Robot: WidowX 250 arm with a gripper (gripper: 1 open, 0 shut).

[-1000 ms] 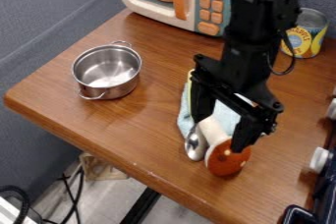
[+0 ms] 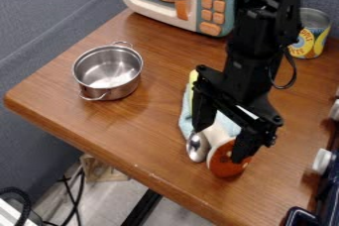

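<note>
My black gripper (image 2: 233, 137) hangs low over a white-and-orange object (image 2: 228, 166), which looks like a toy with an orange round end, on the wooden table. A light blue cloth (image 2: 189, 111) with a yellow item at its top lies beside it, and a metal spoon-like piece (image 2: 197, 148) rests at its left. The fingertips are dark and overlap the object, so I cannot tell whether they are open or shut.
A steel pot (image 2: 106, 71) stands on the left of the table (image 2: 106, 131). A toy microwave (image 2: 179, 2) is at the back, a can (image 2: 308, 34) at the back right. A dark appliance with white knobs (image 2: 311, 195) lines the right edge.
My arm has shifted slightly over the last second around the orange-ended object; the pot and other things have not moved.
</note>
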